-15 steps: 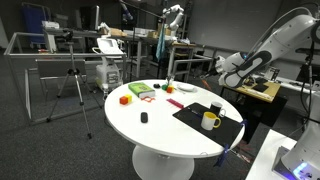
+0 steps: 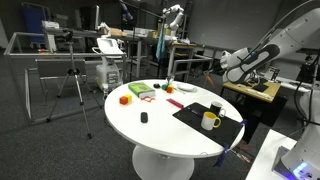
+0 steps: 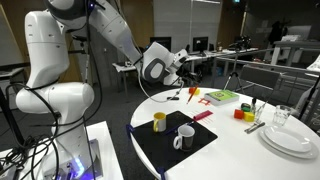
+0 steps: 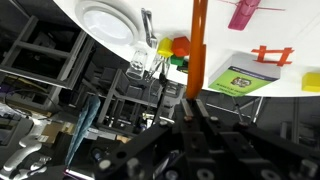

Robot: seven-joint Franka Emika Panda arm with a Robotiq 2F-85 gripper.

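Note:
A long orange-brown object [image 4: 197, 45] runs up the wrist view from my gripper, which is shut on its lower end in that view. What the object is cannot be told. In exterior view 2 the gripper [image 3: 184, 78] is held above the far side of the white table [image 3: 235, 160], and the orange object [image 3: 193, 95] hangs below it. Exterior view 1 has the gripper [image 2: 211, 70] small and far off, beyond the mugs. The fingertips themselves are hard to make out.
A yellow mug [image 2: 209, 121] and a white mug [image 3: 184, 136] stand on a black mat [image 3: 203, 137]. A white plate [image 3: 288, 141], a green box [image 4: 240, 79], a red block [image 4: 180, 46] and a magenta object [image 4: 242, 14] lie around the table. Its near left part is mostly clear.
The arm has shifted to the right in exterior view 1 and its links have turned a little. The things on the table have not moved.

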